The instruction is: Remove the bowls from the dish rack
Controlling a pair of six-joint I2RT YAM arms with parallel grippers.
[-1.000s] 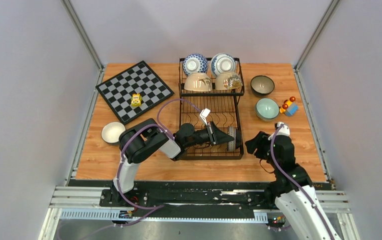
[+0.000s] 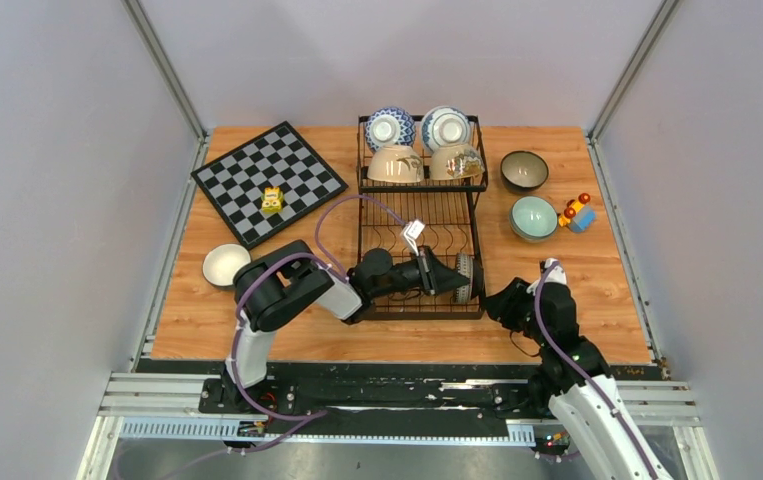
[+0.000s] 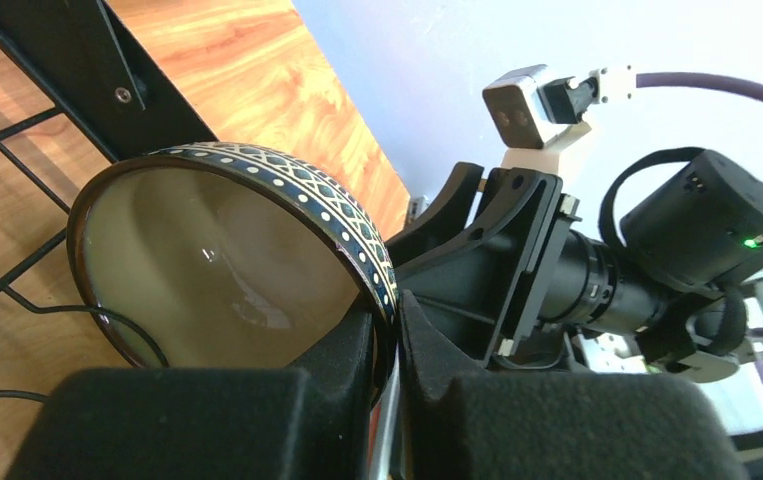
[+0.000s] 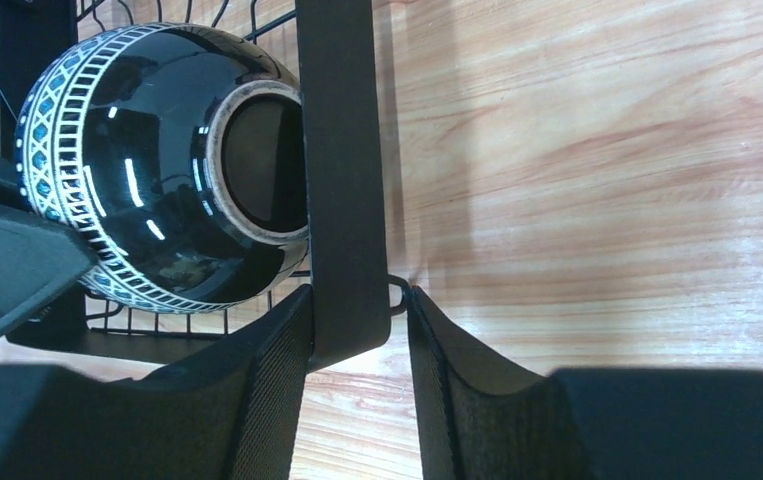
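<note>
A dark bowl with a patterned rim band (image 2: 464, 279) lies on its side on the lower tier of the black dish rack (image 2: 422, 315), at the right. My left gripper is shut on its rim, one finger inside and one outside. In the right wrist view the bowl's glossy base (image 4: 262, 160) faces the rack's side rail (image 4: 345, 180). My right gripper is part open, its fingers on either side of that rail near the front corner. Two white-and-blue bowls (image 2: 390, 128) and two cream bowls (image 2: 395, 165) stand tilted on the upper tier.
Right of the rack stand a brown bowl (image 2: 524, 171), a pale green bowl (image 2: 533, 217) and a colourful toy (image 2: 578, 213). A white bowl (image 2: 225, 265) and a chessboard (image 2: 269, 180) with a small yellow box (image 2: 272, 199) are on the left. The front right of the table is mostly clear.
My right arm has shifted slightly left and forward, bringing its gripper up to the rack's right front corner. The left arm and the bowl in its grip have hardly moved.
</note>
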